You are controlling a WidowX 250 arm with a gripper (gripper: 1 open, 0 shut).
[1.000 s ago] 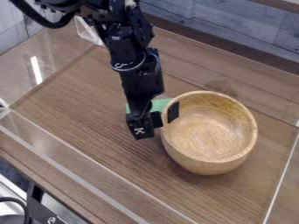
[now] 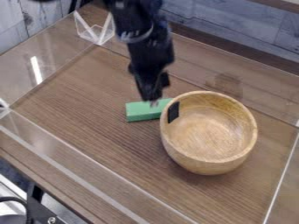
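My gripper (image 2: 149, 84) is raised above and behind a green block (image 2: 143, 111), blurred by motion, so its fingers are hard to make out. The green block lies on the wooden table beside the left rim of a round, light wooden bowl (image 2: 208, 131). A small black patch (image 2: 173, 112) shows at the bowl's left rim; I cannot tell what it is.
The wooden table (image 2: 70, 122) is clear on the left and along the front. A plank wall runs behind at the top right. Dark cables and hardware sit at the lower left edge.
My gripper has moved up and back, away from in front of the green block and the bowl's rim. The green block is now uncovered; the bowl stays where it was.
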